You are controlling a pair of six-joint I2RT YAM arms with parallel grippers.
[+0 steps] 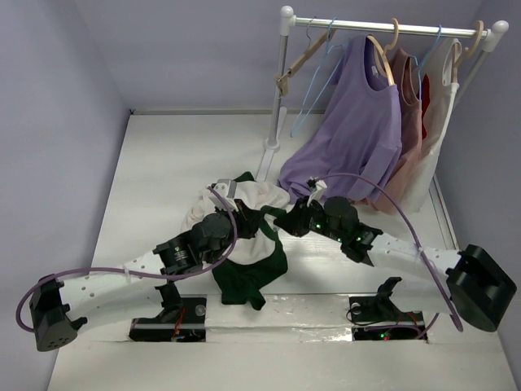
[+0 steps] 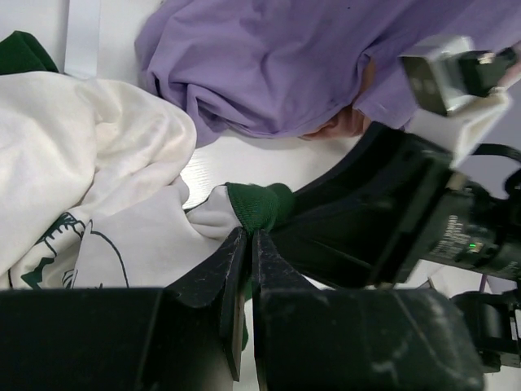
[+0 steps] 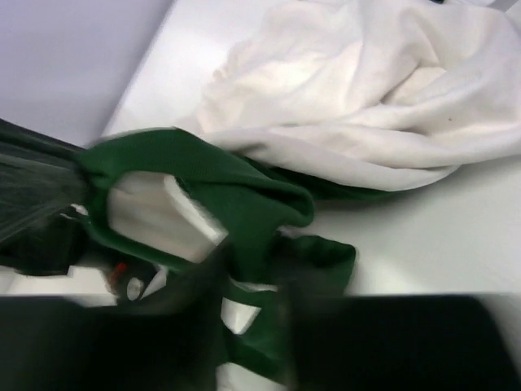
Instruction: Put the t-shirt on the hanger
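Note:
The white t-shirt with green trim (image 1: 252, 248) lies crumpled on the table in the top view. My left gripper is shut on its green collar; in the right wrist view the collar (image 3: 183, 155) stretches away from the left fingers (image 3: 37, 191). Close on its right, my right gripper stands part open, blurred, with green cloth between its fingers. An empty blue hanger (image 1: 314, 77) and a wooden hanger (image 1: 308, 55) hang at the left end of the rack.
The clothes rack (image 1: 374, 26) stands behind. A purple top (image 1: 354, 122), a pink garment (image 1: 407, 106) and a white garment (image 1: 435, 122) hang from it, the purple one reaching down near the t-shirt. Left of the shirt, the table (image 1: 155, 179) is clear.

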